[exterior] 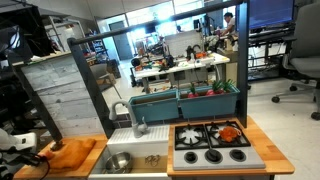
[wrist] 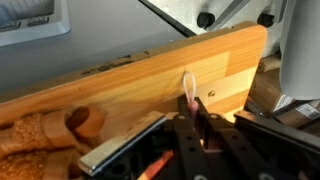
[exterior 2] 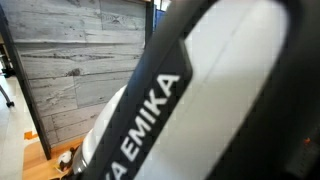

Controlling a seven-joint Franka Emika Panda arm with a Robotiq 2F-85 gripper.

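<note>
In the wrist view my gripper is shut over the wooden edge (wrist: 150, 72). A thin white loop (wrist: 188, 84) stands at its fingertips, with a bit of red (wrist: 197, 103) beside it. Whether the loop is pinched or only lies in line with the fingers, I cannot tell. To the left lies a crumpled orange-brown cloth (wrist: 35, 135); exterior view 1 shows an orange cloth (exterior: 70, 155) on the counter's left end. The arm (exterior: 18, 145) is at the far left there, its fingers not distinct. In exterior view 2 the arm (exterior 2: 190, 80) blocks much of the scene.
Right of the cloth are a sink (exterior: 120, 162) with a faucet (exterior: 122, 115) and a stove (exterior: 215, 145) carrying an orange-red item (exterior: 230, 133). A blue planter (exterior: 185, 106) lines the back. Grey wooden panels (exterior: 62, 92) rise behind the cloth.
</note>
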